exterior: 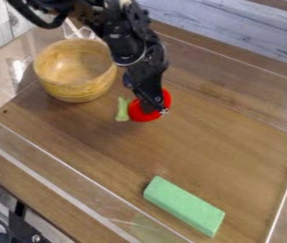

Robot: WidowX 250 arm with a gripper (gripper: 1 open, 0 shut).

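My black gripper (pixel 151 104) reaches down from the top centre, shut on a red round object (pixel 141 112), whose sides show around the fingers. A small pale green stem sticks out to its left. A yellow bowl (pixel 65 74) stands to the left of the arm.
A long mint-green block (pixel 183 205) lies at the front right of the table (pixel 222 142). The middle and right of the table are otherwise clear. Clear rails run along the table's left and right edges.
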